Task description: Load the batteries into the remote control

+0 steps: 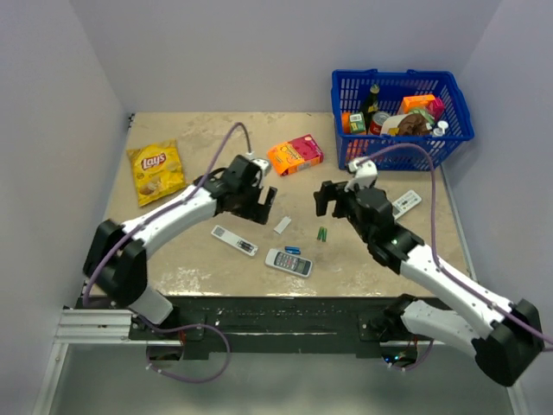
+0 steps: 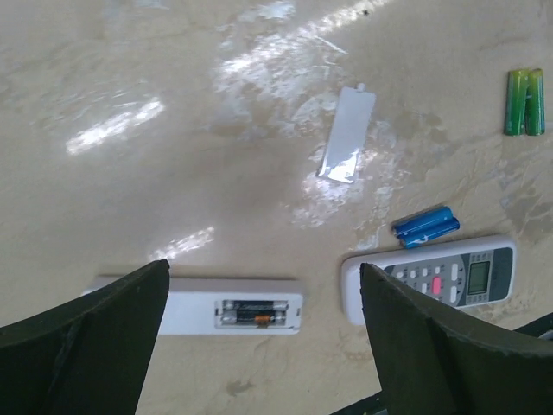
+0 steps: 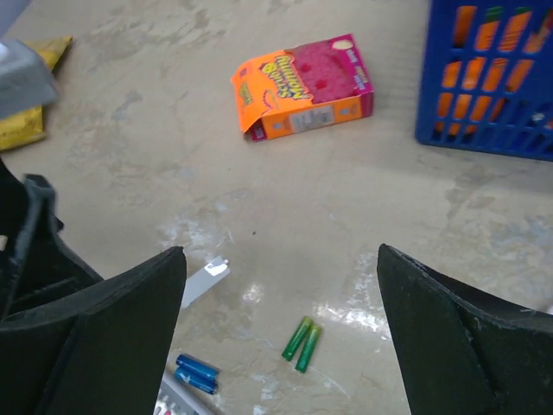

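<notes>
A slim white remote (image 1: 234, 240) lies face down on the table; its open battery bay (image 2: 252, 313) shows dark cells inside. To its right is a wider white remote (image 1: 289, 263), keypad up. Two blue batteries (image 2: 425, 226) lie along that remote's far edge, and two green batteries (image 1: 322, 234) lie further right. The small white cover (image 2: 349, 132) rests flat between my arms. Above the table, up and right of the slim remote in the top view, my left gripper (image 1: 266, 205) hangs open and empty. My right gripper (image 1: 327, 198), also open and empty, is above the area beyond the green batteries.
At the back right stands a blue basket (image 1: 346, 154) full of groceries. An orange and pink box (image 3: 302, 86) and a yellow chip bag (image 1: 156, 171) lie at the back. Another white remote (image 1: 406, 203) is partly behind the right arm. Both grippers are fairly close together.
</notes>
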